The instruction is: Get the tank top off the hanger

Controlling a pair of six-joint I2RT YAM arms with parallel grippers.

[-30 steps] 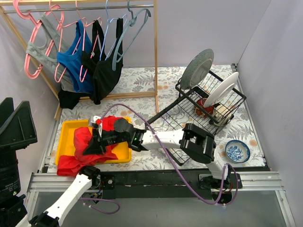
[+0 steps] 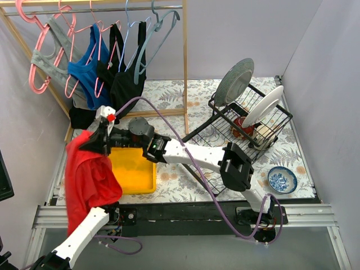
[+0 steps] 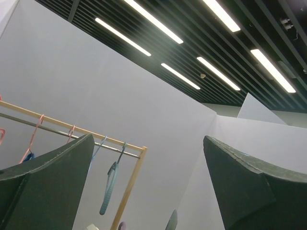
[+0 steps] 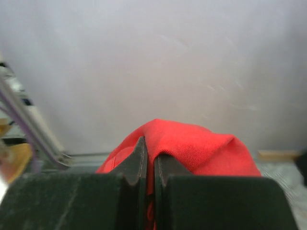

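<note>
My right gripper (image 2: 97, 140) is shut on red cloth (image 2: 90, 180), which hangs raised at the front left, over the left end of the yellow tray (image 2: 135, 174); in the right wrist view its fingers pinch a fold of it. My left gripper is open and empty, pointing up at the ceiling. Tank tops in grey (image 2: 53, 67), blue (image 2: 84, 76) and black (image 2: 128, 90) hang on pink and blue hangers along the rail. A pale blue hanger (image 3: 108, 191) at the rail's right end shows in the left wrist view.
A dish rack (image 2: 233, 140) with plates stands on the right, a patterned bowl (image 2: 282, 180) at its front right. The wooden stand's post (image 2: 185, 84) rises beside the hangers. Bare table shows between stand and rack.
My right gripper has lifted the red cloth up and leftward out of the yellow tray, uncovering much of it. The left gripper has moved toward the left edge of the top view.
</note>
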